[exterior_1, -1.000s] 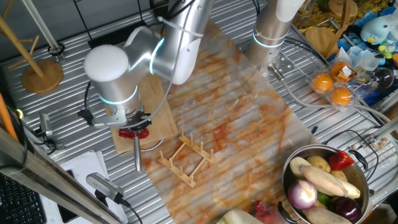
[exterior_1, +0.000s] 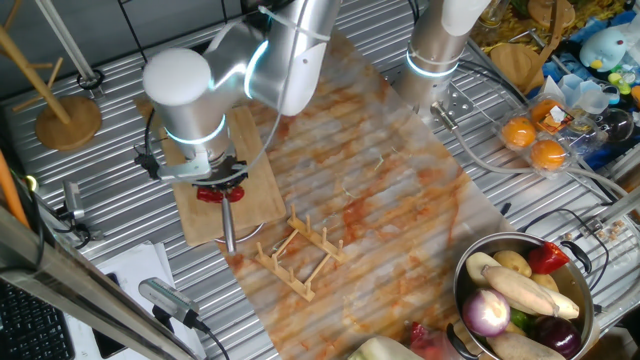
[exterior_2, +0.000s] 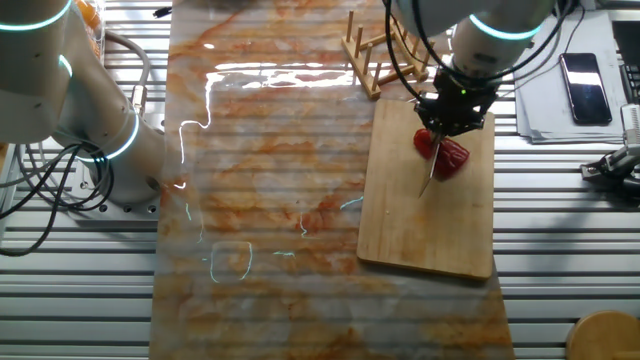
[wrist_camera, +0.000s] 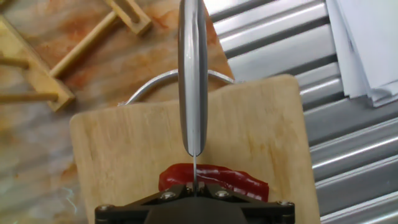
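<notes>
My gripper is shut on a knife, whose grey handle sticks out toward the wooden rack side. In exterior view 2 the thin knife blade slants down across a glossy red pepper. The wrist view has the blade edge-on over the red pepper; whether it has cut through cannot be made out. Beneath them lies a wooden cutting board with a wire handle. In exterior view 1 the arm hides part of the board, and the pepper shows just below the gripper.
A pegged wooden rack stands close to the board's handle end. A pot of vegetables sits at the right front, well away from my own arm's base. Marbled surface between them is mostly clear.
Compared with about a second ago, the arm, knife and gripper have shifted toward the back of exterior view 1. The pepper also appears farther back on the board.
</notes>
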